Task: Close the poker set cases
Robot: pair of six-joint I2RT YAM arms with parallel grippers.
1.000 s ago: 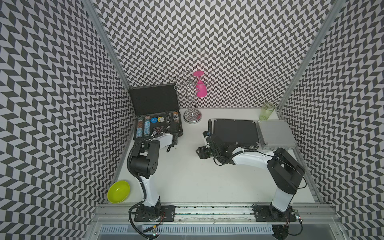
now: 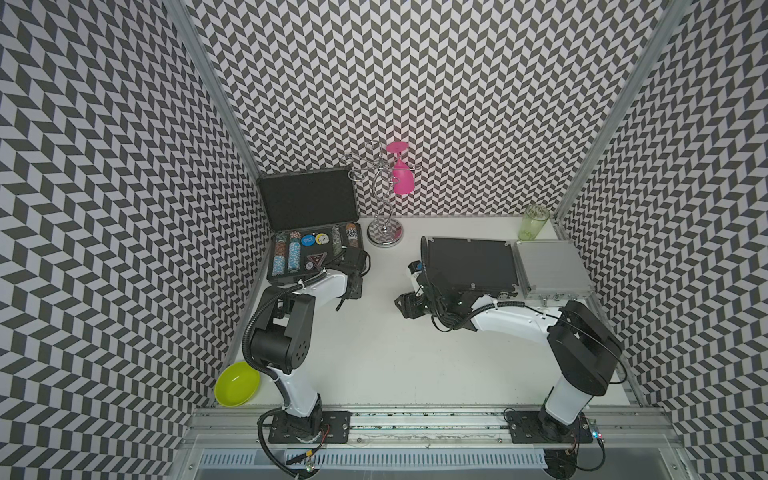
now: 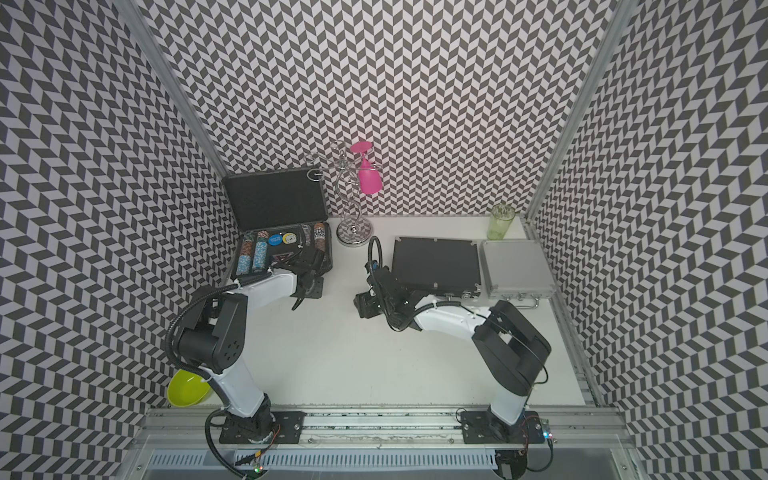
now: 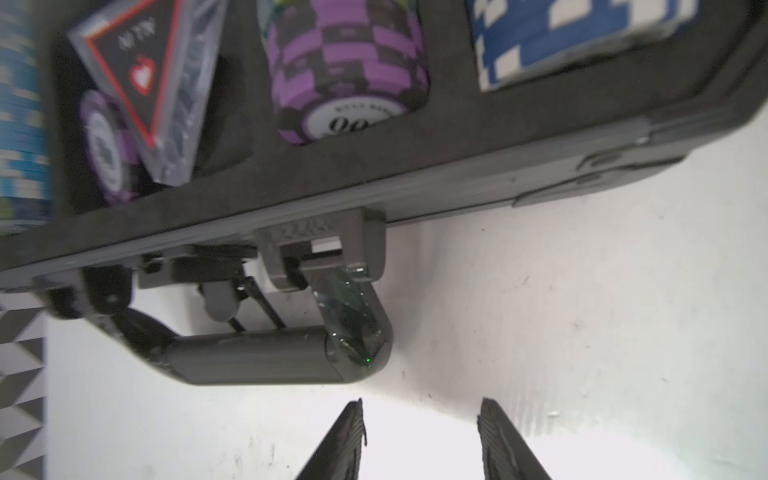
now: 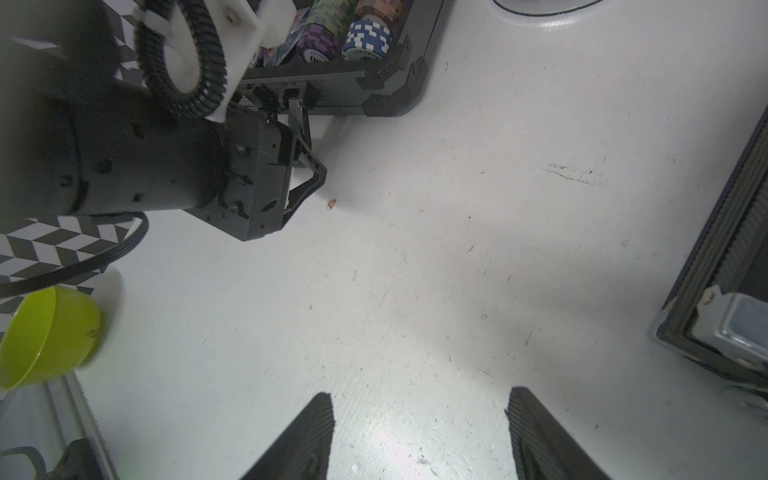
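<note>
At the back left, the poker case [image 2: 309,199] stands open, its dark lid tilted up against the patterned wall and stacks of chips [image 2: 294,254] in its base. My left gripper is open in front of this base, apart from the case handle [image 4: 254,354], with only white table between its fingers. Right of centre lies a dark, flat case [image 2: 472,265] with metal edging; whether its upper face is a lid or an inside, I cannot tell. My right gripper is open over bare table, left of that dark case.
A silver case [image 2: 553,269] lies flat beside the dark one. A metal stand [image 2: 385,232] with a pink glass [image 2: 402,177] rises behind, between the cases. A green glass [image 2: 533,222] is at the back right, a lime bowl [image 2: 237,384] at the front left. The front middle is clear.
My left arm's elbow has swung left and forward, while its gripper has shifted only slightly near the open case. The right arm has moved a little to the right. The cases look unmoved.
</note>
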